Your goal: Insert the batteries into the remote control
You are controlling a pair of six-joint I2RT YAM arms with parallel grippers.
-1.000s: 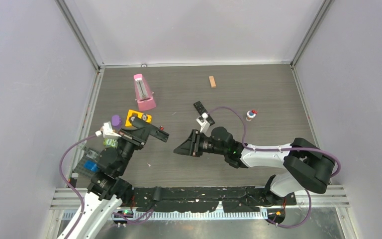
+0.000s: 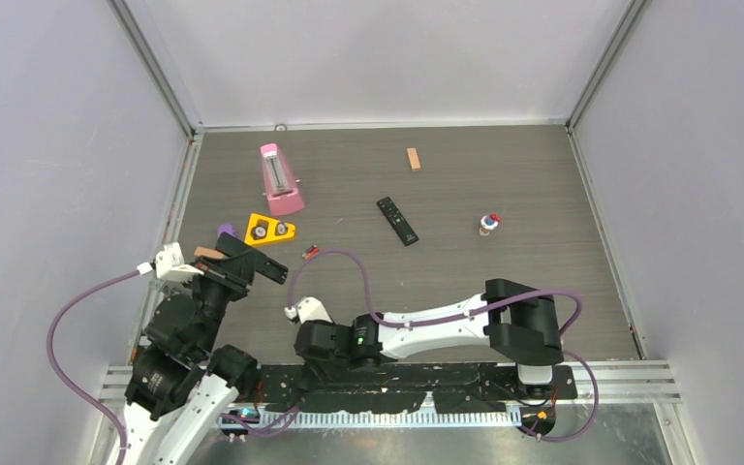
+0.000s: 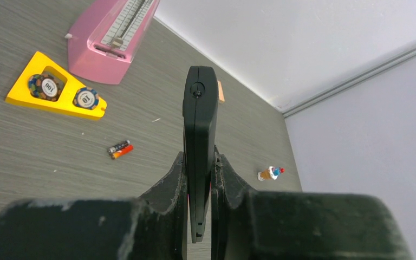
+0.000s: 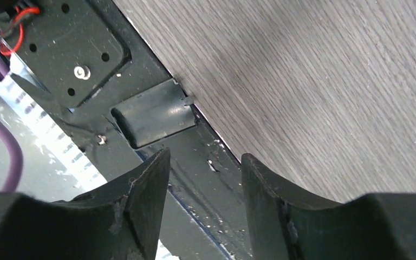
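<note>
My left gripper is shut on a slim black object (image 3: 199,103), held upright in the left wrist view. A black remote (image 2: 397,221) lies mid-table. Two small batteries (image 3: 122,152), one dark and one orange-red, lie side by side left of it, near the left arm. My right gripper is open, low over the front edge, with nothing between its fingers; a small black tray-like piece (image 4: 151,114) lies on the black rail below it.
A pink metronome (image 2: 284,199), yellow chip holder (image 2: 271,237) and purple item (image 2: 226,231) are at left. A wooden block (image 2: 413,160) lies at the back, a small figure (image 2: 488,225) at right. The back middle is fairly clear.
My right arm has swung down and toward the front edge, away from the remote. My left arm has drawn back leftward and toward the front, still carrying the black object.
</note>
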